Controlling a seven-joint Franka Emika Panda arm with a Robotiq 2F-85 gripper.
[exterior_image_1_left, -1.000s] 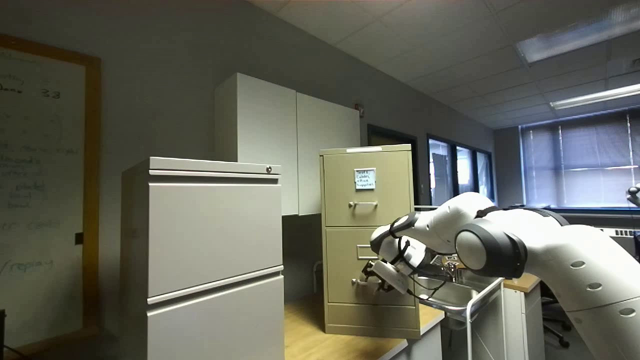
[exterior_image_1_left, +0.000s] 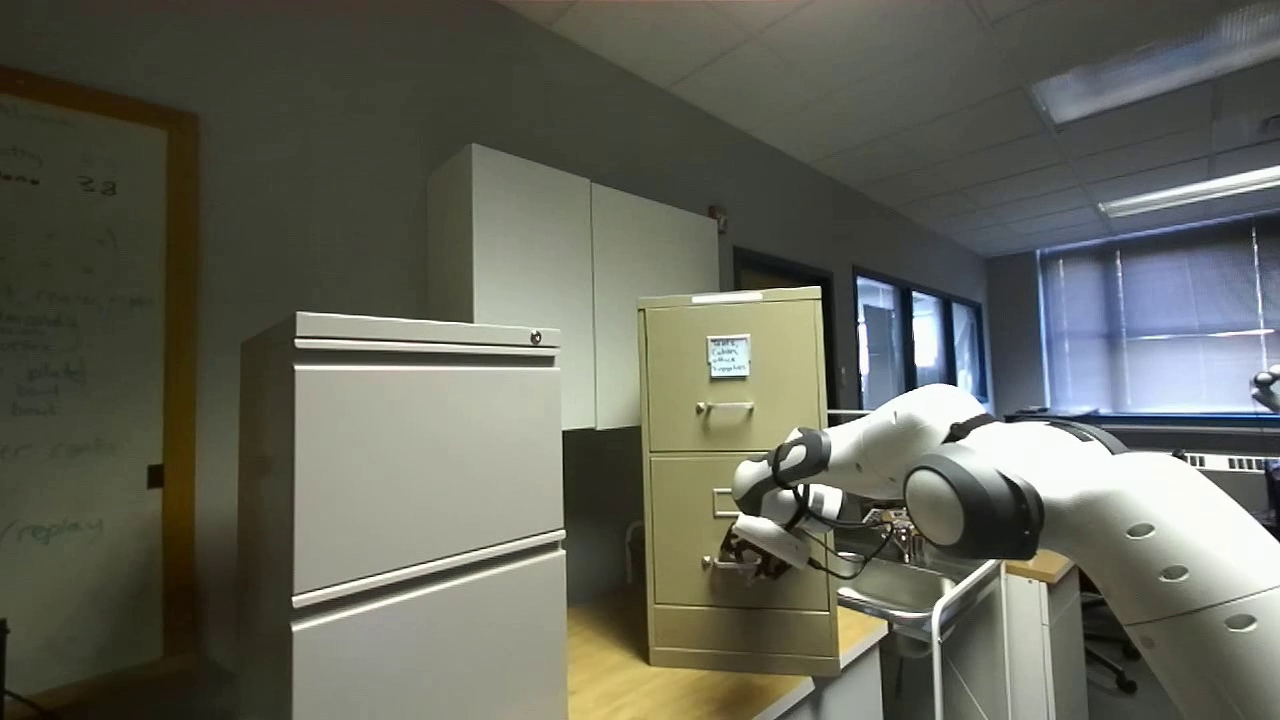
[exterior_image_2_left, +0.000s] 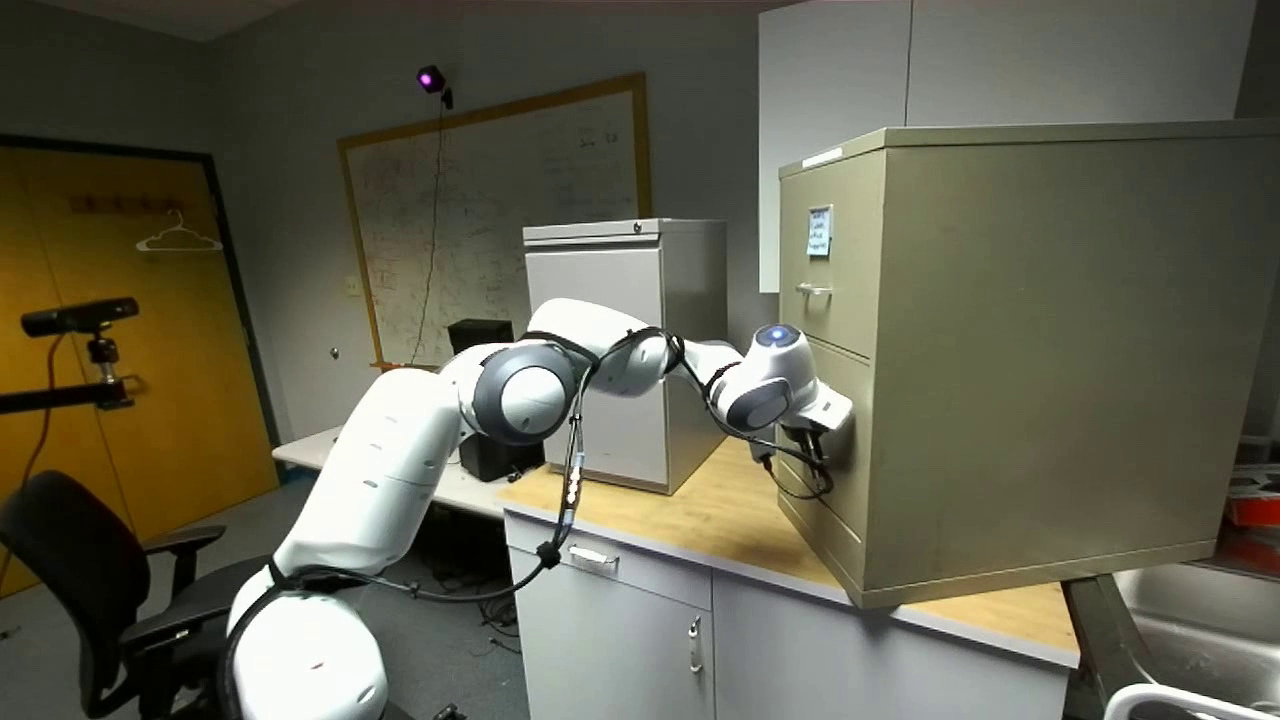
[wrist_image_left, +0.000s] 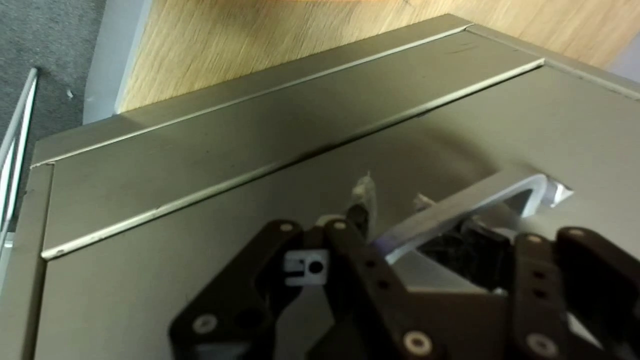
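The tan filing cabinet (exterior_image_1_left: 734, 474) has its upper drawer (exterior_image_1_left: 678, 366) and lower drawer (exterior_image_1_left: 678, 510) flush with its front. My gripper is at the lower drawer's metal handle (wrist_image_left: 474, 203), shut on the bar near one end. One fingertip (wrist_image_left: 366, 191) shows beside the bar; the other finger passes behind the bar, partly hidden by it. In exterior view 1 the gripper covers the right part of this handle. The arm (exterior_image_2_left: 612, 360) reaches to the cabinet's front in exterior view 2.
A grey filing cabinet (exterior_image_1_left: 426, 468) stands on the same wooden counter (exterior_image_2_left: 720, 510), to the left of the tan one in exterior view 1. White wall cabinets (exterior_image_1_left: 534, 276) hang behind. A sink (exterior_image_1_left: 894, 590) lies to the right. The tan cabinet's base reaches the counter edge.
My wrist has tilted and shifted slightly left and lower, bringing the gripper closer around the lower handle. The drawers and cabinet have not visibly moved.
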